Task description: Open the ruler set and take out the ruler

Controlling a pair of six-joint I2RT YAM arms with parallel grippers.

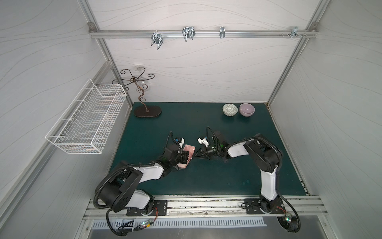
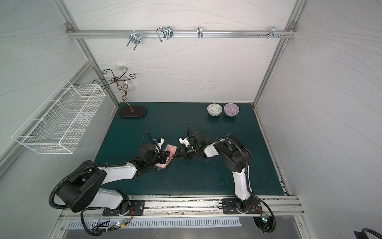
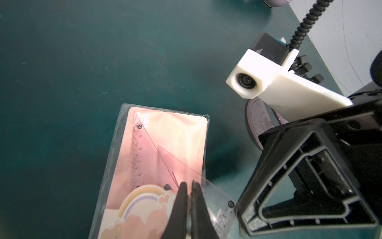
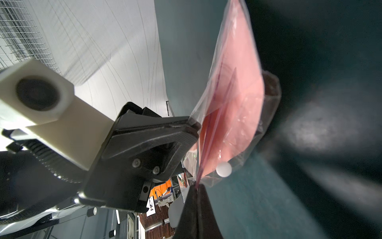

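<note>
The pink ruler set pouch point(image 1: 188, 149) point(image 2: 171, 149) in clear plastic is held up above the table by my left gripper, between both grippers. In the left wrist view its pink card point(image 3: 183, 131) shows a ruler, a triangle and a rainbow; my left gripper is shut at the pouch's clear edge. In the right wrist view the pouch's side gapes, with thin clear pieces inside; my right gripper is shut on the end of a thin pink-edged plastic piece. A protractor point(image 3: 256, 117) is partly visible beside the pouch.
A patterned bowl point(image 1: 230, 109) and a lilac bowl point(image 1: 246, 109) stand back right. A metal stand point(image 1: 147, 111) is back left, a wire basket point(image 1: 85, 119) on the left wall. The table's middle behind the arms is clear.
</note>
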